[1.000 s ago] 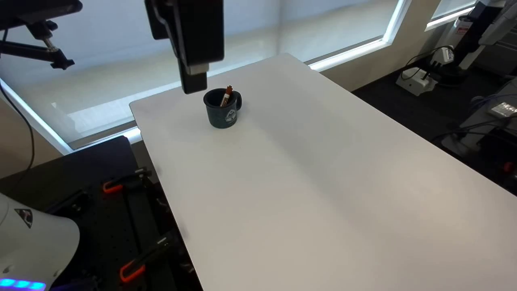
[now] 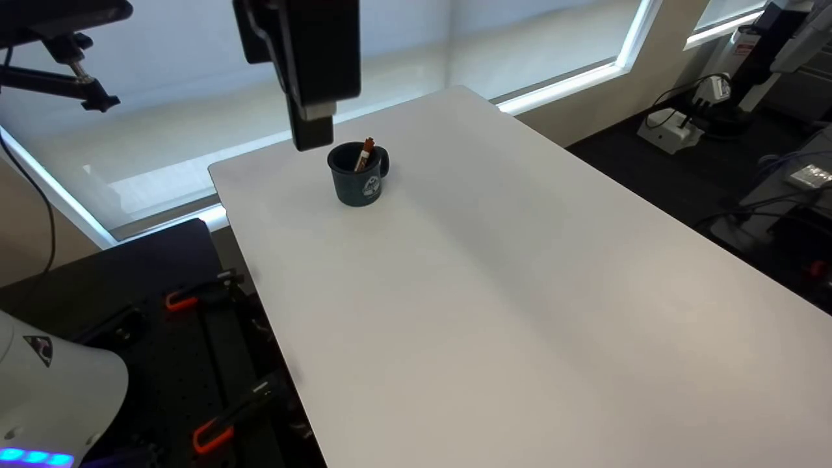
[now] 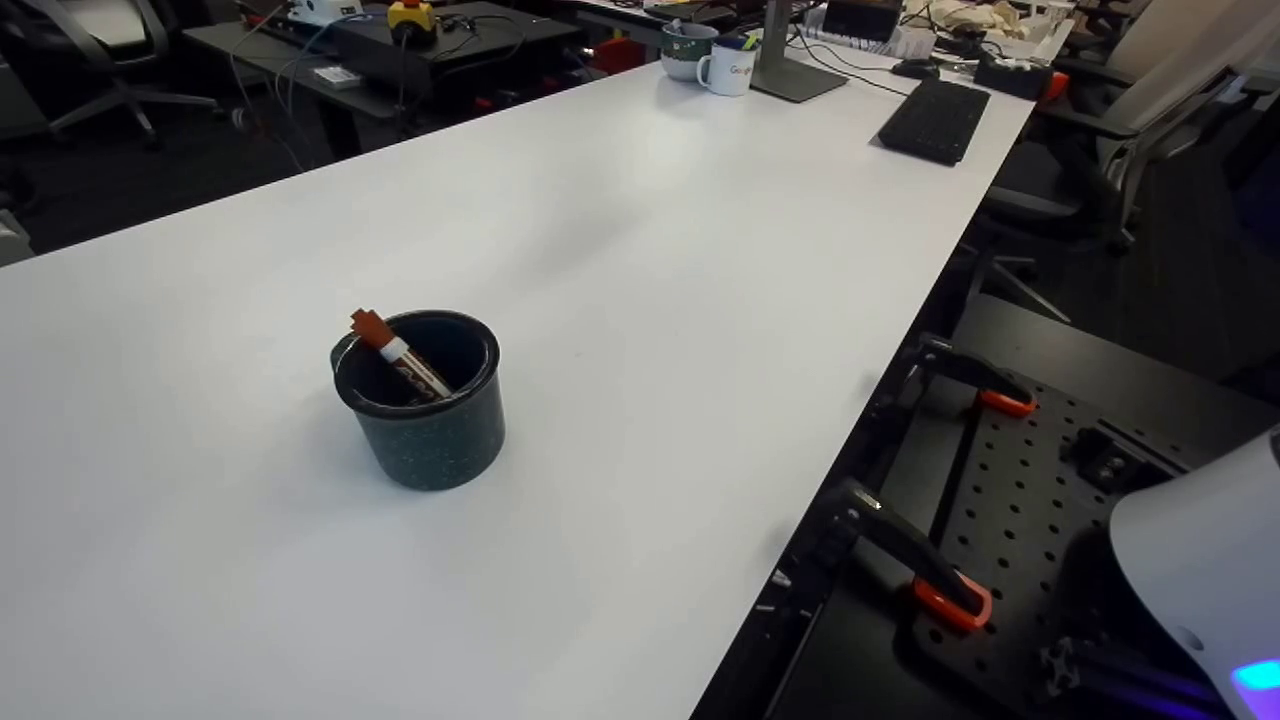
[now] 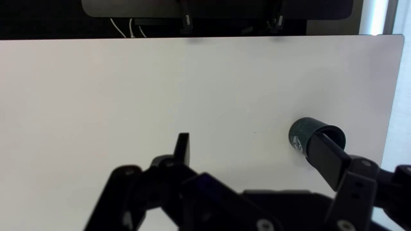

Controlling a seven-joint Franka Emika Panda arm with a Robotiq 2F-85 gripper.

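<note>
A dark green mug stands upright on the white table, close to its window end. Inside it leans a marker with a brownish-red cap, its capped end poking above the rim. High over the table, my gripper is open, its two fingers far apart and only bare tabletop and part of the mug seen between them. In the wrist view the right finger overlaps part of the mug and hides the marker. Exterior view 1 shows part of the gripper at the top, above the table and apart from the mug.
Most of the white table is bare. Clamps grip the edge on the robot-base side. At the far end in exterior view 2 are a white mug, a bowl-like cup, a monitor stand and a keyboard.
</note>
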